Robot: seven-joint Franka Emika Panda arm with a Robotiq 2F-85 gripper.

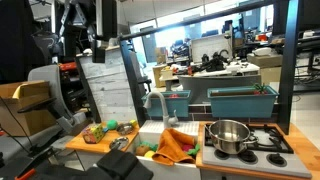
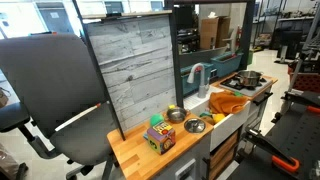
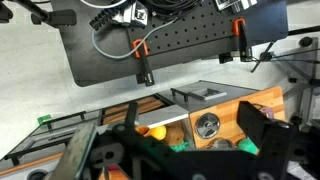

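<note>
High at the left of exterior view 1, my gripper (image 1: pixel 84 52) hangs open above the toy kitchen, with nothing visible between its fingers. It is well clear of the counter. An orange cloth (image 1: pixel 176 146) lies bunched over the sink area, and a silver pot (image 1: pixel 230 136) stands on the stove (image 1: pixel 262 151). A small colourful box, a metal bowl and a metal lid sit on the wooden counter (image 2: pixel 148 162). From above, the wrist view shows part of the counter with a round metal bowl (image 3: pixel 208 125); the dark gripper parts hide much of the lower area.
A grey faucet (image 1: pixel 160 106) rises behind the sink. Teal bins (image 1: pixel 242 104) stand on the shelf behind the stove. A black table (image 3: pixel 100 64) with cables and orange-handled clamps (image 3: pixel 140 48) lies alongside the kitchen. An office chair (image 2: pixel 65 110) stands behind.
</note>
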